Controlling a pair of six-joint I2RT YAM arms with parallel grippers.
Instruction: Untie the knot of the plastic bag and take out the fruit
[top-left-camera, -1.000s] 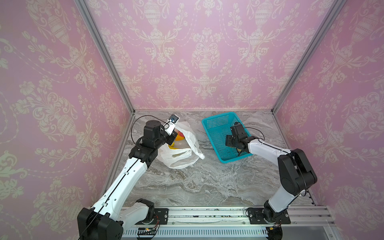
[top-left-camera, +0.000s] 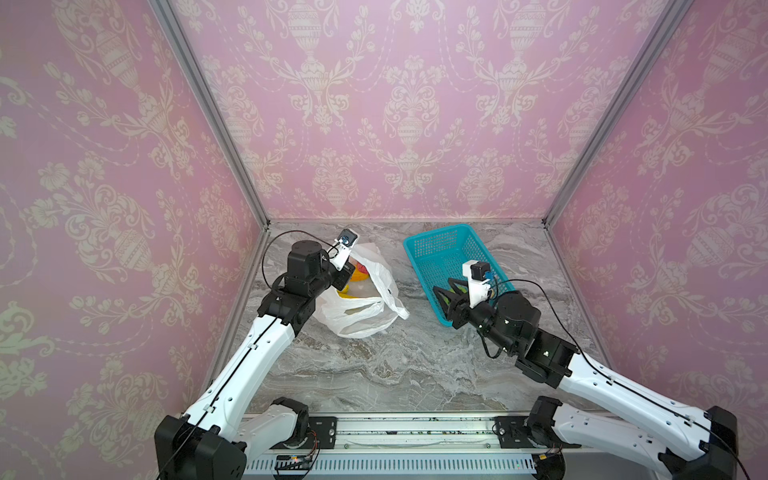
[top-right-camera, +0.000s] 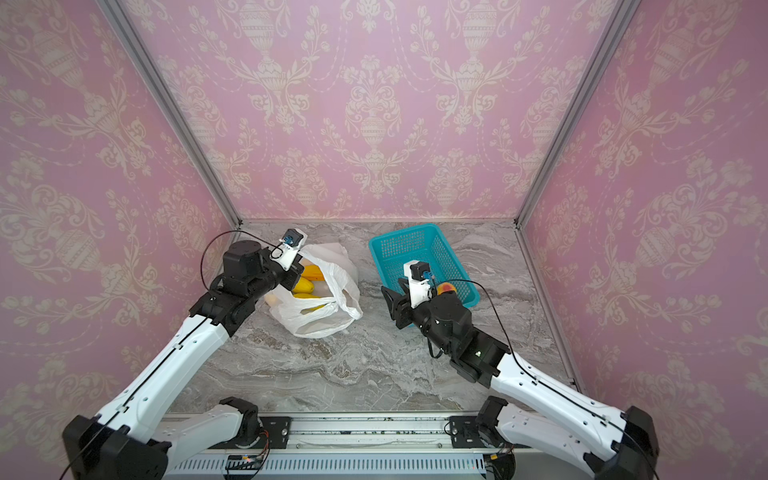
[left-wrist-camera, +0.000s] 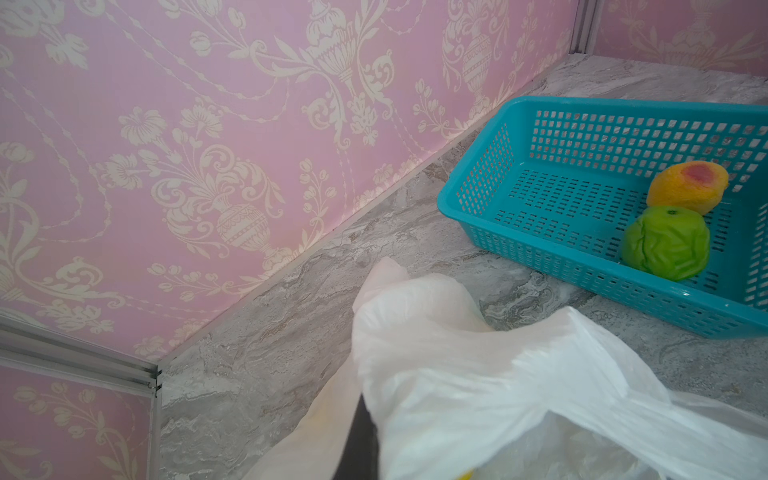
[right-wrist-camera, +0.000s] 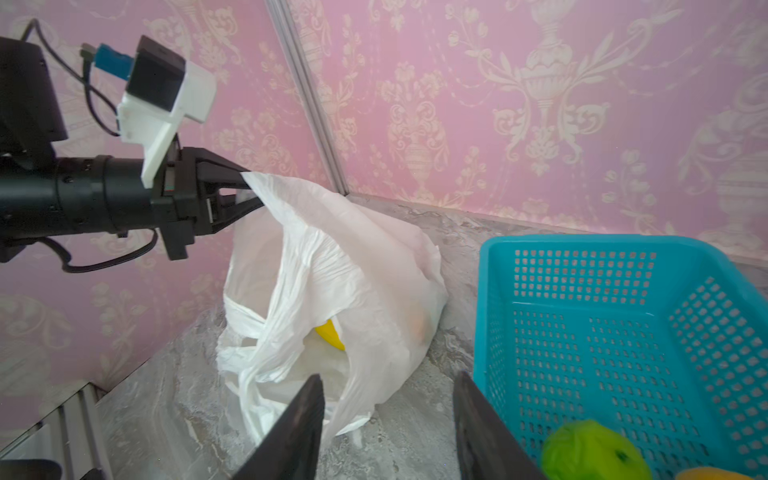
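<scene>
A white plastic bag (right-wrist-camera: 376, 280) stands on the table at the left with its mouth spread toward the front. My left gripper is shut on the bag's upper edge and holds it raised. Yellow fruit (top-right-camera: 304, 286) and an orange-red piece (top-left-camera: 359, 272) show inside; the bag hides the rest. Near the blue basket's front left side my right gripper stands open with nothing between its fingers, facing the bag. In the blue basket (left-wrist-camera: 552, 268) lie a green wrinkled fruit (left-wrist-camera: 666, 242) and a yellow-orange fruit with a red patch (left-wrist-camera: 688, 186).
The basket stands right of the bag with a narrow strip of table between them. Bare marble table (top-left-camera: 384, 372) lies in front of both. Pink patterned walls (top-left-camera: 408, 120) close off the back and sides.
My right gripper has come up from over the basket and moved left and forward, turning toward the bag. My left arm and the bag stay still.
</scene>
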